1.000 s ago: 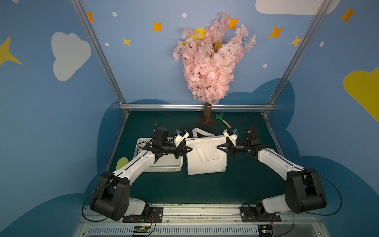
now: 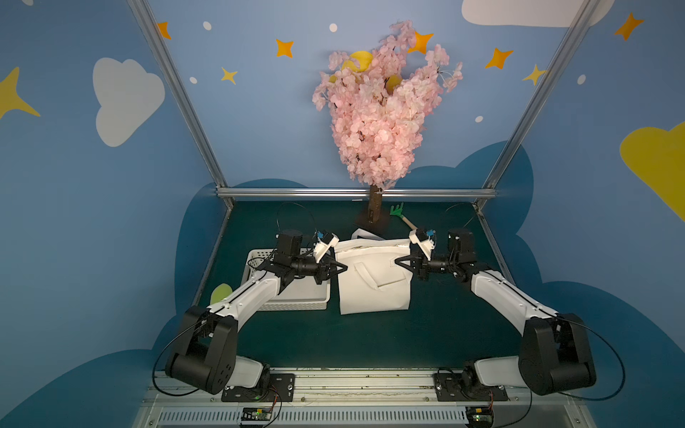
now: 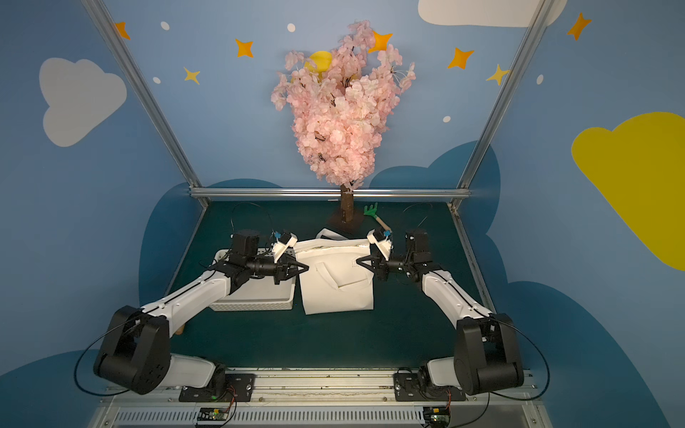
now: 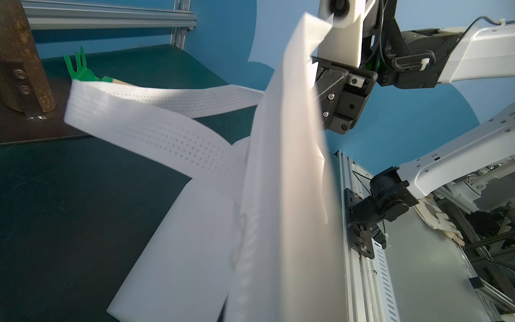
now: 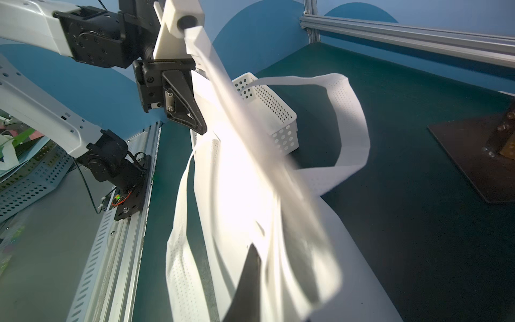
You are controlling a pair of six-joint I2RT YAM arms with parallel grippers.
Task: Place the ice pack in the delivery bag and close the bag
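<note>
The delivery bag (image 2: pixel 374 292) is white and stands upright at mid-table between my arms. Its mouth shows as a slim gap along the top edge. My left gripper (image 2: pixel 345 268) is at the bag's upper left side; whether its fingers are apart is unclear. At the upper right, my right gripper (image 2: pixel 396 261) is shut on the bag's fabric. White bag cloth (image 4: pixel 289 187) fills the middle of the left wrist view, with a perforated strap (image 4: pixel 161 134) looping out. In the right wrist view, a dark finger (image 5: pixel 247 284) presses against the cloth. No ice pack can be made out.
A white perforated basket (image 2: pixel 296 305) stands left of the bag, partly under my left arm. Behind lie a green fork tool (image 2: pixel 398 210) and the pink tree's trunk (image 2: pixel 375 203). The table is clear in front and to the right.
Over the last second the right gripper has shifted slightly right and the bag with it. Since about a second ago the bag's top has parted a little.
</note>
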